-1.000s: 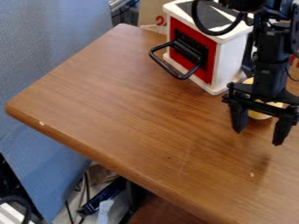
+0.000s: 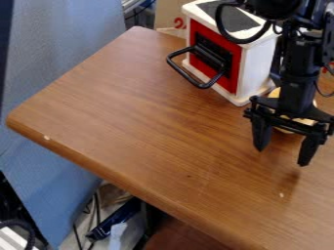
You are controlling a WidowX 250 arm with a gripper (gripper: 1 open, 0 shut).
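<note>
My black gripper (image 2: 282, 146) hangs at the right over the wooden table (image 2: 144, 127), its two fingers pointing down and apart, open, with no object visible between the tips. Behind it, partly hidden, is a yellow round object (image 2: 275, 95). A white box with a red front (image 2: 212, 51) and a black looped handle stands at the back of the table, just left of my arm.
The middle and left of the table are clear. The left table edge drops toward a blue fabric panel (image 2: 39, 88), with cables and clutter on the floor below. A cardboard box (image 2: 170, 12) sits behind the table.
My gripper has shifted very slightly left and up over the last second. The table and the box look unchanged.
</note>
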